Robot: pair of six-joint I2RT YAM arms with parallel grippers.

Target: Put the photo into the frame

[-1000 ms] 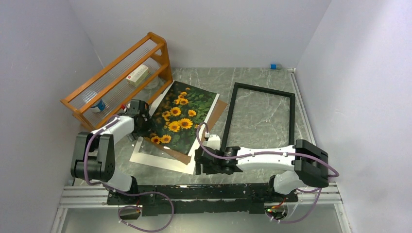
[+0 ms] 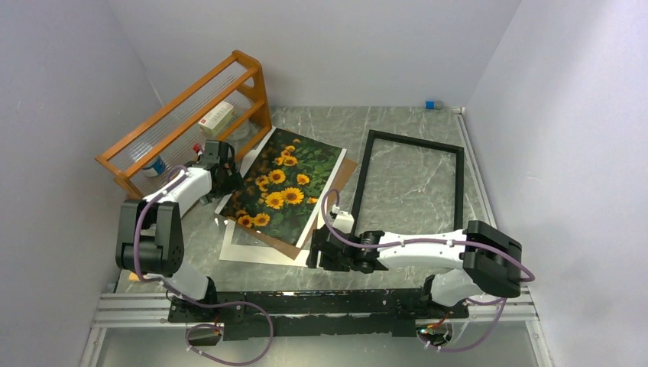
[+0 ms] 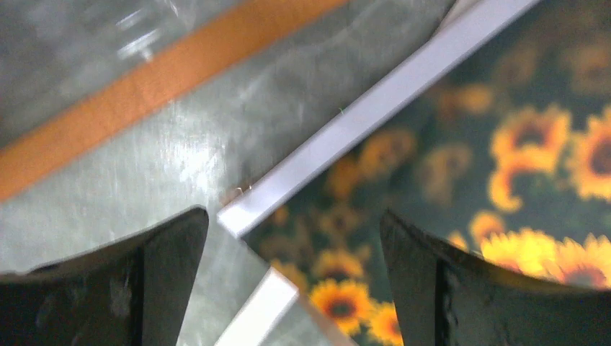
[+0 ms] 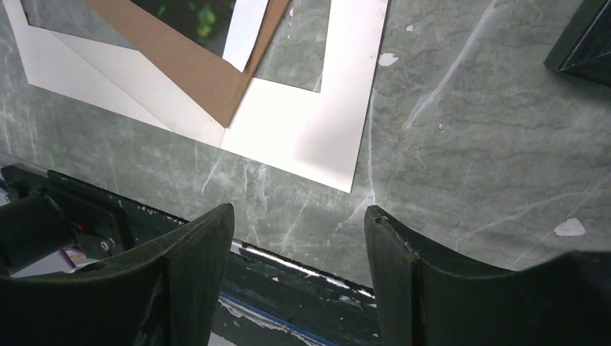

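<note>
The sunflower photo [image 2: 294, 183], with white strips along its long sides, lies tilted on a brown board [image 2: 345, 174]. A white mat border [image 2: 260, 255] shows below them. My left gripper [image 2: 237, 183] is open above the photo's left edge; in the left wrist view its two fingers [image 3: 169, 277] stand apart over a photo corner, the picture blurred. To the right lies the black frame [image 2: 365, 164], empty, with bare tabletop inside it. Open and empty, my right gripper is just off the mat's near right corner [image 4: 331, 155].
A wooden shelf rack [image 2: 260, 99] stands at the back left, close to my left gripper, holding a box [image 2: 217, 118] and a blue-and-white container [image 2: 154, 166]. A small blue block [image 2: 429, 105] sits at the back wall. Behind the frame, some table is clear.
The white mat has shifted right and slightly back, and the photo a little right. My left gripper has moved back toward the rack. The right gripper went slightly right.
</note>
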